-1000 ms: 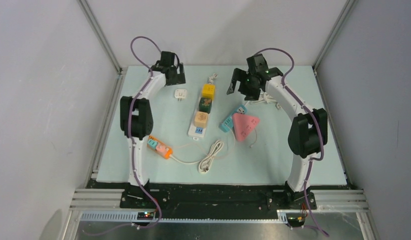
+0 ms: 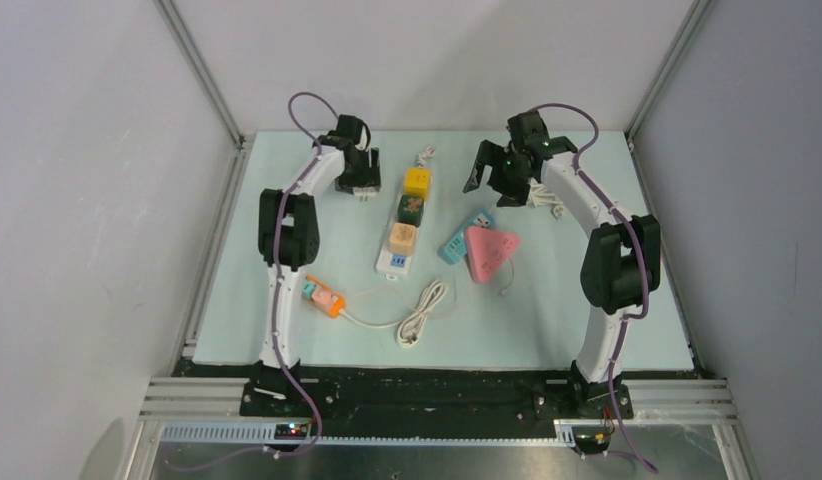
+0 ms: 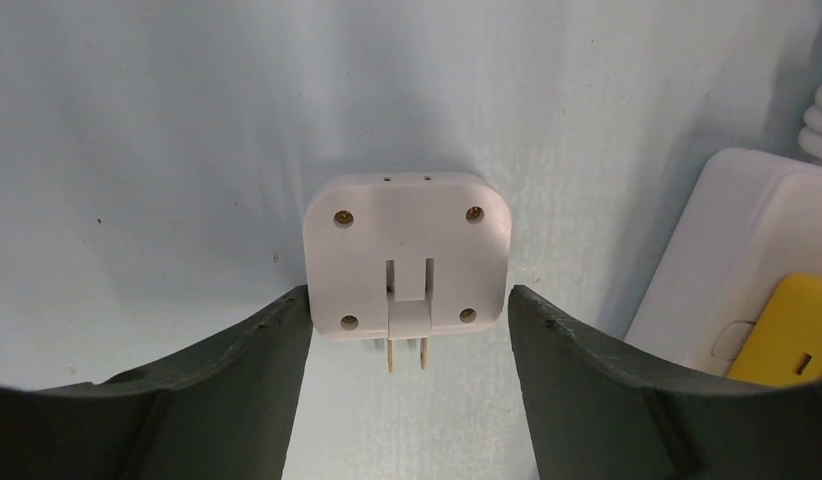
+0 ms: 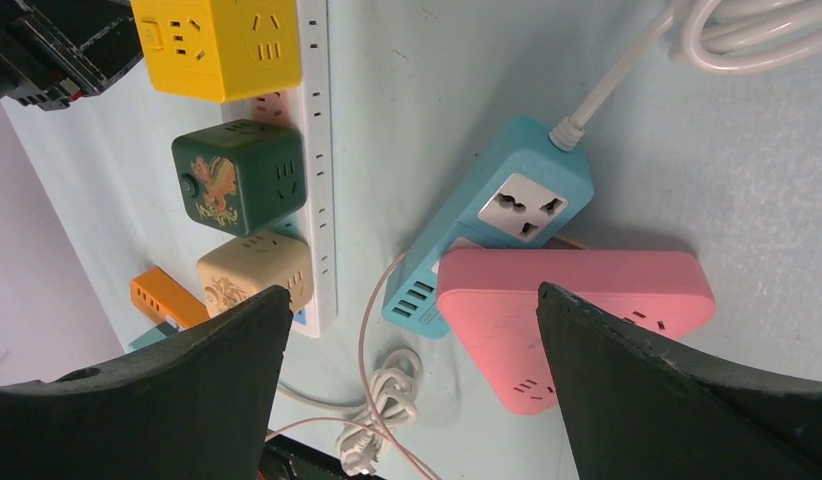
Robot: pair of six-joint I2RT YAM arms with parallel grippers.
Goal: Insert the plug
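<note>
The pale plug (image 3: 410,230) lies flat on the table, its two prongs (image 3: 407,355) pointing toward the bottom of the left wrist view. My left gripper is around it, part open, with one finger (image 3: 262,350) close along each short side. Whether both fingers touch the plug cannot be told. From above, only the plug's front part (image 2: 366,194) shows beneath that gripper. My right gripper (image 2: 490,195) hangs open and empty. The long white power strip (image 2: 394,262) carries yellow, green and beige cubes, with a blue socket (image 2: 398,261) uncovered at its near end.
Right of the white strip lie a blue strip (image 4: 447,240) and a pink triangular socket block (image 4: 577,290), touching or overlapping. An orange strip (image 2: 324,298) and a coiled white cable (image 2: 420,315) occupy the front left. Bare table extends at the front right.
My left gripper has come forward and slightly right over the plug, with its fingers now at the plug's sides. The right arm shifted slightly right.
</note>
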